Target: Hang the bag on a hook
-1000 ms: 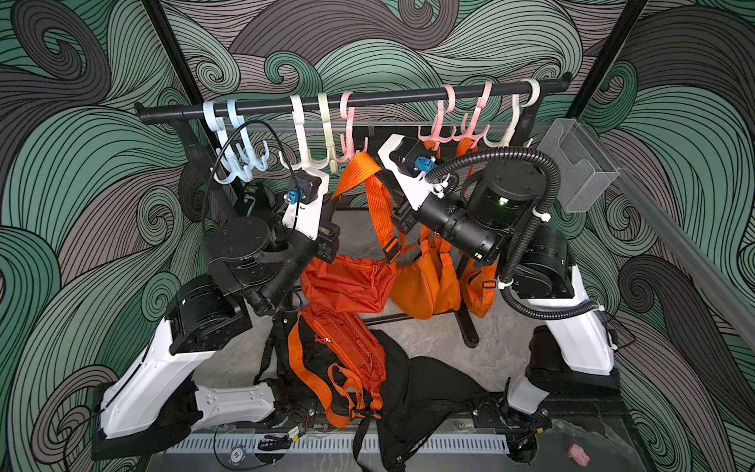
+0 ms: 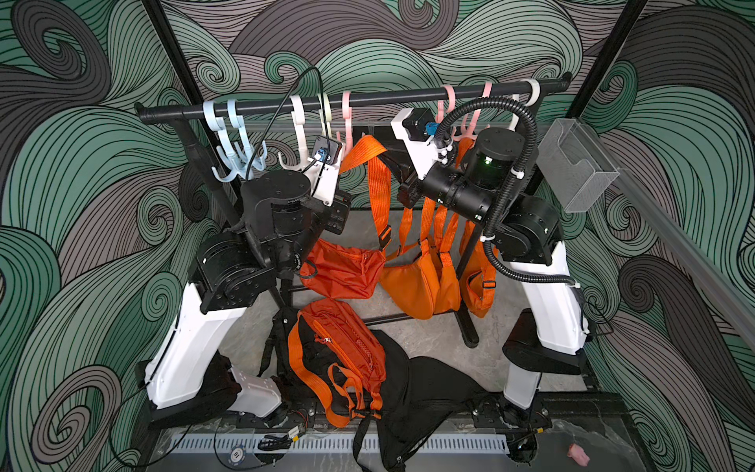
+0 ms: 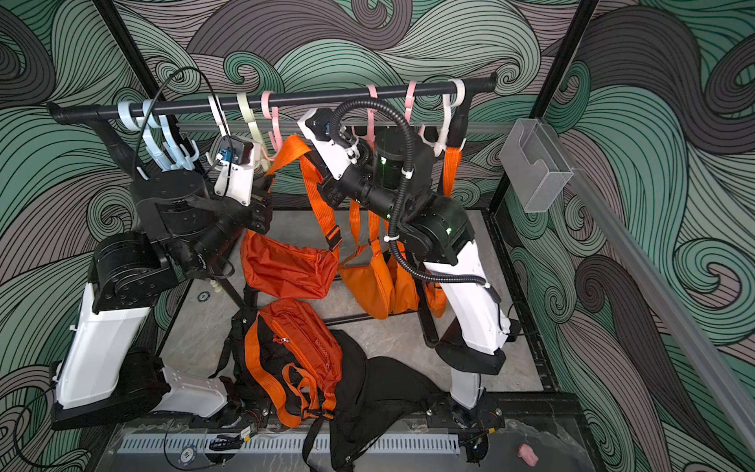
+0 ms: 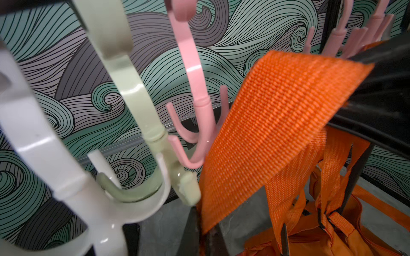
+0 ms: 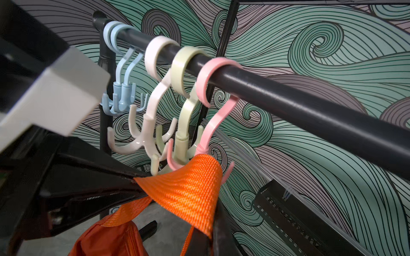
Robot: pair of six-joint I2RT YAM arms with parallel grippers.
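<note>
A red-orange bag (image 2: 342, 267) hangs in the air by its wide orange strap (image 4: 273, 128), which is stretched between my grippers beside the left-middle hooks. My left gripper is shut on one part of the strap, low beside a green hook (image 4: 141, 106). My right gripper is shut on the strap too, with the band folded up in front of a pink hook (image 5: 213, 123). In the left wrist view the strap passes just right of that pink hook; whether they touch is unclear.
The black rail (image 2: 409, 96) carries blue, white, green and pink hooks. Other orange bags (image 2: 417, 291) hang on the right. An orange bag (image 2: 342, 346) and black fabric (image 2: 424, 385) lie below. A grey bin (image 2: 574, 165) is at the right.
Both arms have moved toward the back over the last second, bringing the strap and bag toward the hooks. The left gripper has also moved rightward.
</note>
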